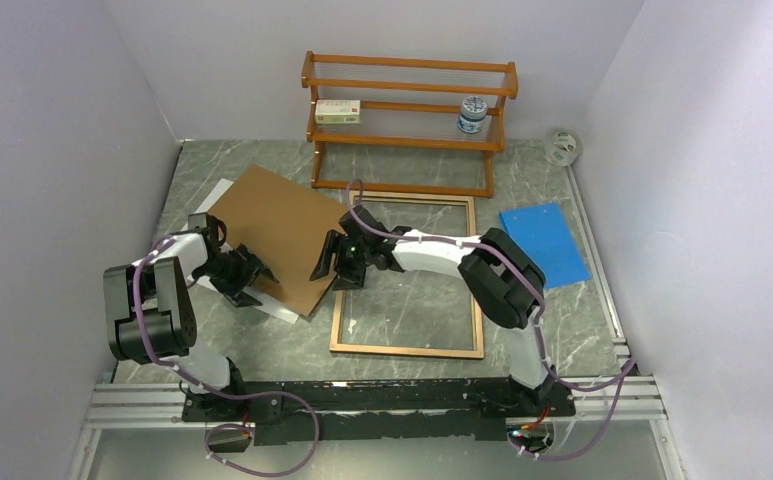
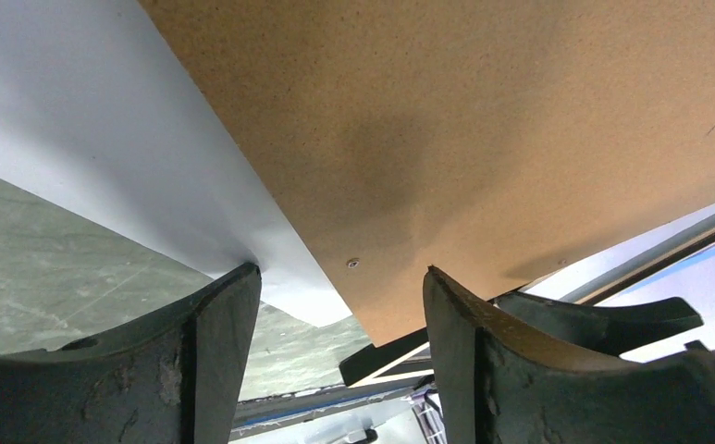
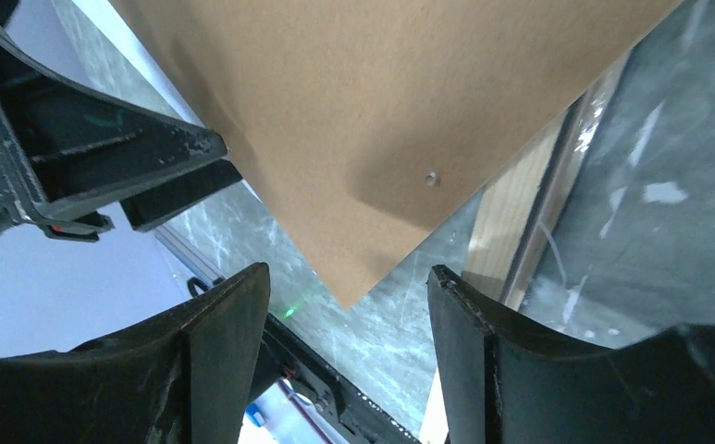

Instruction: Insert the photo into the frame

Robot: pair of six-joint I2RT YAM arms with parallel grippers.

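A large brown board (image 1: 280, 222) lies tilted at the left of the table, its right corner over the edge of the wooden frame (image 1: 407, 351). Beneath it, a white sheet (image 1: 280, 312) shows along the board's lower-left side; I cannot tell whether this is the photo. My left gripper (image 1: 267, 291) is at that lower edge, fingers apart; in the left wrist view, one finger (image 2: 233, 301) is by the white sheet and nothing is gripped. Over the board's lower-right edge stands my right gripper (image 1: 325, 281), likewise open and empty, with the board's corner below it in the right wrist view.
Behind the frame stands a wooden rack (image 1: 412, 138) holding a small box (image 1: 338, 112) and a jar (image 1: 472, 115). A blue sheet (image 1: 545, 245) and a tape roll (image 1: 562, 148) are at the right. Bare table shows in front of the board.
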